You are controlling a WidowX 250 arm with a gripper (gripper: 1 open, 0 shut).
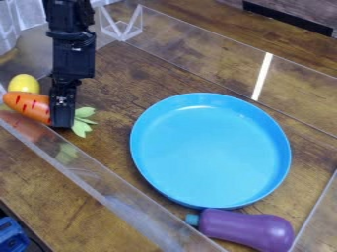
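At the left of the camera view my black gripper [63, 111] reaches down to the table, shut on an orange toy carrot [30, 105] with dark stripes. The carrot's pale green leaves [81, 123] stick out to the right of the fingers. A yellow egg-shaped toy [23, 83] sits just behind the carrot. A large blue plate [211, 150] lies to the right, apart from the gripper.
A purple eggplant toy [250, 229] lies below the plate at the front right. Clear low walls enclose the wooden table [158, 69]. The area behind the plate is clear. A small blue object [8, 234] is at the bottom left.
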